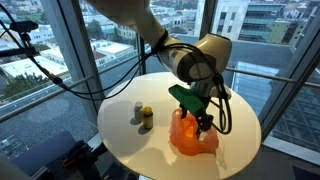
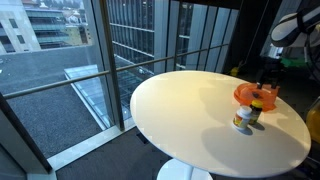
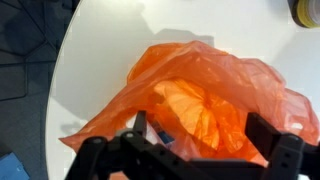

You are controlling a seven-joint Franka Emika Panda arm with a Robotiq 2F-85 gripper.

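A crumpled, translucent orange plastic bag spreads below my gripper in the wrist view. My fingers stand wide apart over the bag, with nothing held between them. A brighter orange patch shows within its folds; I cannot tell whether it is an object or layered plastic. A small dark item shows beside the left finger, too unclear to name. In exterior view 1 the bag lies on the right part of the round white table, partly hidden by my arm.
Two small containers stand apart from the bag: a dark bottle with a yellow cap and a white jar. The bag lies close to the table's edge. Much of the tabletop is bare. Tall windows surround the area.
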